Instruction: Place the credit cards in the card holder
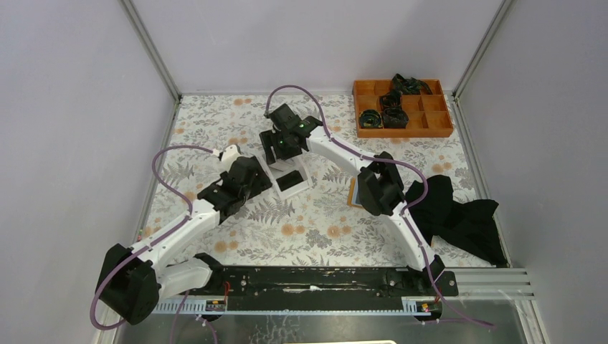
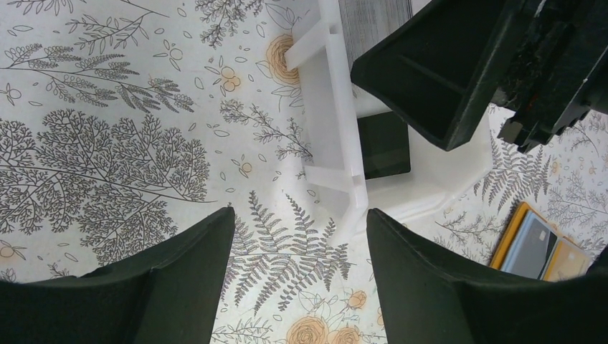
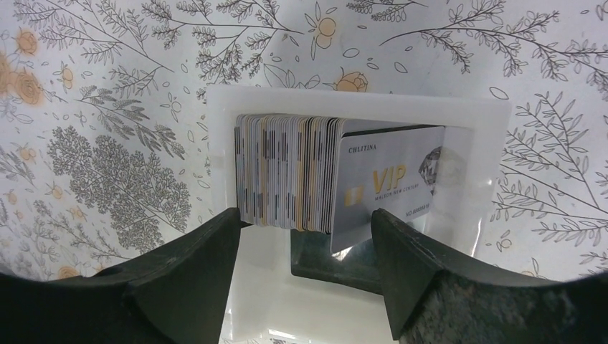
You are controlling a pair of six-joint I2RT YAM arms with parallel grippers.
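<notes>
A white plastic box [image 1: 301, 179] [image 2: 337, 107] [image 3: 358, 107] stands near the table's middle, holding a tight row of cards [image 3: 279, 165] with a silver VIP card [image 3: 380, 172] leaning at one end and a dark area below. My right gripper [image 1: 272, 149] is open over the cards, fingertips near the row and the VIP card. My left gripper [image 1: 259, 174] is open just left of the box, beside its outer wall, nothing between its fingers.
An orange-edged pad with grey top [image 2: 530, 247] lies to the right, partly under the right arm. A wooden compartment tray [image 1: 436, 122] with dark bundles stands back right; black cloth [image 1: 466, 222] lies at the right. The front middle is clear.
</notes>
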